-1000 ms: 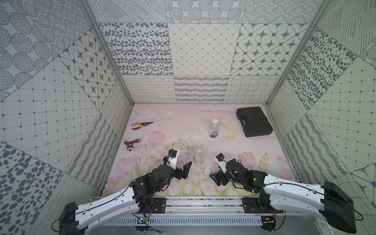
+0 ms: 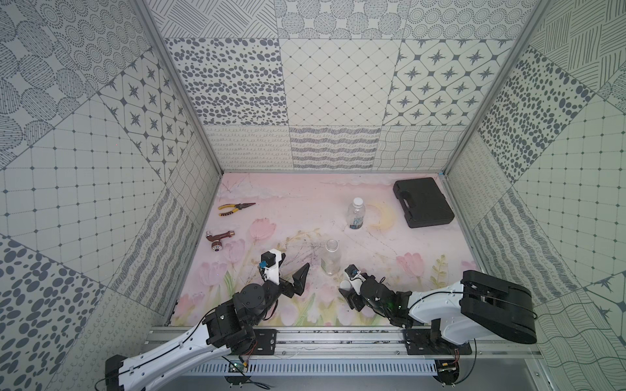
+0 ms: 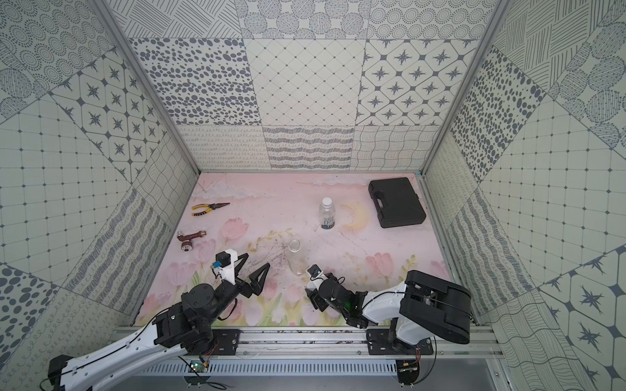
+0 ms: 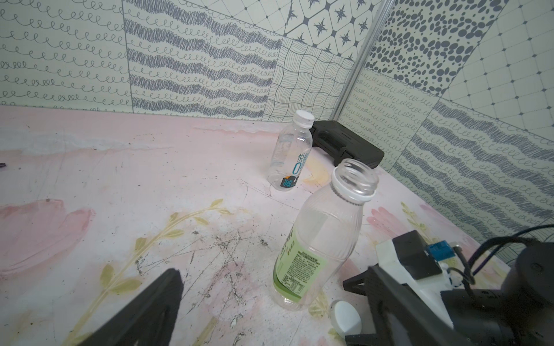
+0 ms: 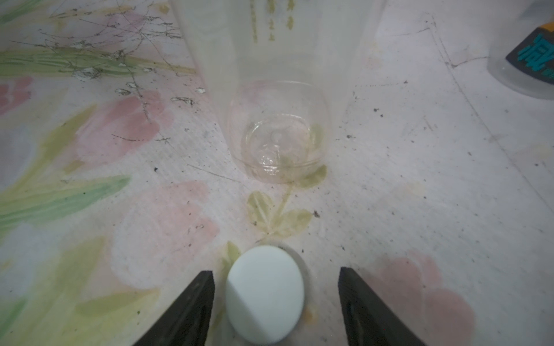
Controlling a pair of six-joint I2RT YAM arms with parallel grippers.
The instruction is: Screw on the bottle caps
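Note:
An uncapped, clear bottle (image 4: 314, 242) with a green label stands upright near the middle front of the table (image 2: 293, 202). Just in front of it a white cap (image 5: 264, 293) lies flat between the separated fingers of my right gripper, which is low over the table and part open. My left gripper stands open left of the bottle, its fingers apart with nothing between them. Farther back stands a second bottle (image 4: 288, 158) with a white cap (image 4: 303, 119) on it.
A black case (image 2: 422, 202) lies at the back right. Yellow-handled pliers (image 2: 231, 209) and a brown fitting (image 2: 220, 236) lie on the left. The back middle-left of the table is clear.
My right gripper has moved left and down over the loose cap. My left gripper has shifted a little to the left. The bottles have not moved.

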